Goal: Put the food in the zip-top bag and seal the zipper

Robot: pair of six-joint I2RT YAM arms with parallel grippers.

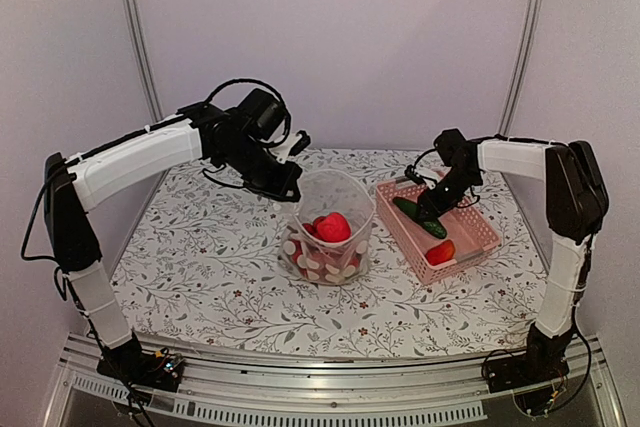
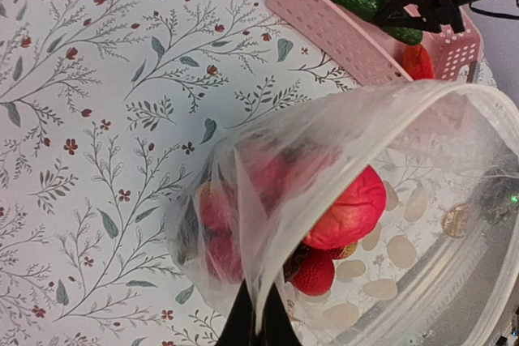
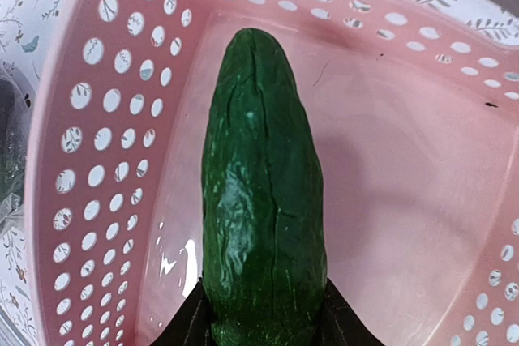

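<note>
A green cucumber (image 3: 263, 176) is clasped between the fingers of my right gripper, lifted above the floor of the pink basket. In the top view the same cucumber (image 1: 405, 209) slants across the basket's left part. A red-orange food piece (image 1: 440, 252) lies at the basket's near end. The clear zip top bag (image 1: 338, 187) stands on the table with its mouth open wide; a red food piece (image 2: 349, 210) and several others are inside it. My left gripper is shut on the bag's rim, at its left side in the top view.
The pink basket (image 1: 472, 256) stands right of the bag, with a narrow strip of table between them. Its perforated wall (image 3: 97, 160) rises close to the cucumber's left side. The patterned table (image 1: 200, 277) is clear at the left and front.
</note>
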